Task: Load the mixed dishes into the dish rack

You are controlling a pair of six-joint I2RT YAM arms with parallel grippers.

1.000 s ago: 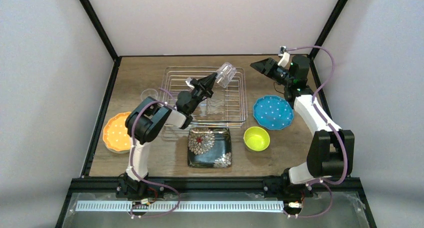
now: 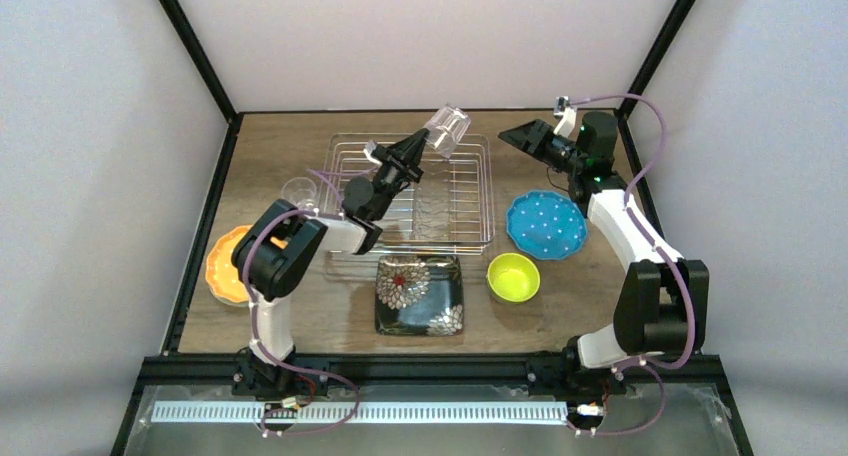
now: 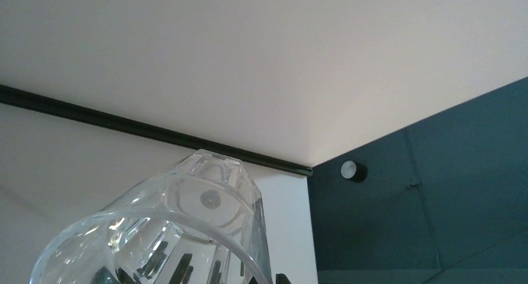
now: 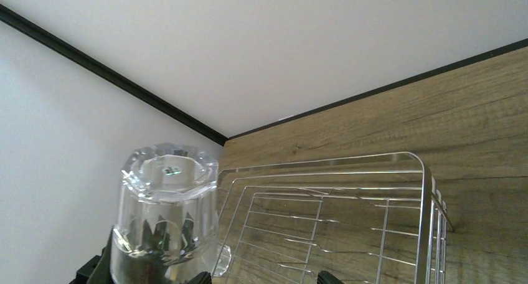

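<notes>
A clear faceted tumbler (image 2: 449, 127) is held tilted by my left gripper (image 2: 429, 136) over the back right of the wire dish rack (image 2: 478, 194). The left wrist view shows the tumbler (image 3: 212, 200) large, rim toward the camera. In the right wrist view the tumbler (image 4: 165, 209) stands out left of the rack (image 4: 425, 215). My right gripper (image 2: 510, 134) is open beside the rack's back right corner, nothing held; its fingertips show at the bottom of its wrist view.
An orange plate (image 2: 220, 276) and another clear glass (image 2: 298, 188) lie left; a dark flowered square plate (image 2: 420, 296) at front; a green bowl (image 2: 512, 276) and blue dotted plate (image 2: 546, 226) right. Walls surround the table.
My left gripper and tumbler have moved up, with the arm's elbow swinging left. The right arm is nearly still.
</notes>
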